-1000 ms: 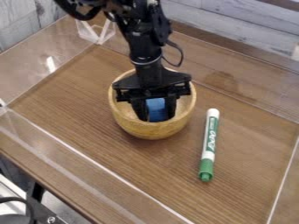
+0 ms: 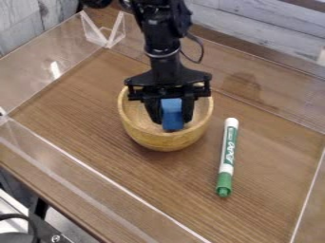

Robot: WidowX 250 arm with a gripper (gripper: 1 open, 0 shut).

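Observation:
My black gripper [image 2: 172, 95] reaches down from the top into a yellow bowl [image 2: 162, 138] at the middle of the table, shut on a blue block [image 2: 173, 116] that sits within the bowl's outline. The block's lower part shows between the dark fingers. Whether it rests on the bowl's floor, I cannot tell.
A white and green marker [image 2: 227, 157] lies to the right of the bowl. The wooden table [image 2: 89, 161] is clear at the left and front, with white boards along the back.
My gripper has risen slightly with the blue block, which sits a little higher against the bowl than before.

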